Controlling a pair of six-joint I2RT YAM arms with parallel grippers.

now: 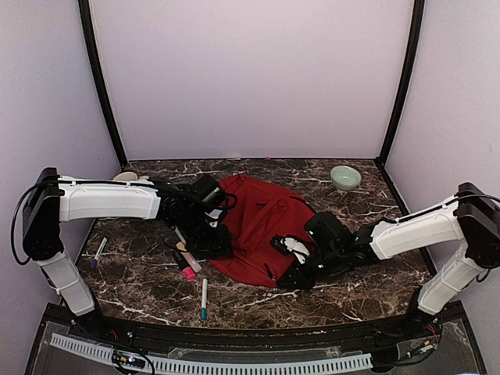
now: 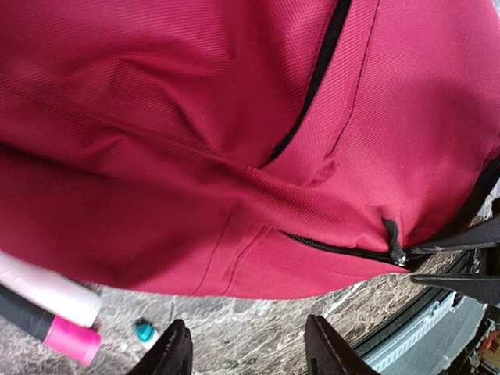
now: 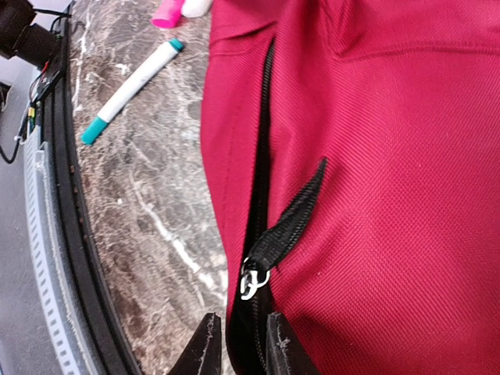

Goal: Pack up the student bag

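The red bag lies crumpled mid-table, its black zipper running along the front edge. In the right wrist view a zipper pull with a black tab hangs near that edge. My right gripper stands partly open there, its fingers on either side of the bag's edge; whether they touch the cloth I cannot tell. Over the bag's left front, my left gripper is open, with bare table visible between its fingers. A teal-ended white marker and a pink-ended black marker lie left of the bag.
A pale green bowl stands at the back right. Another marker with a purple end lies at the far left. A white marker touches or nearly touches the bag's left side. The right front of the table is clear.
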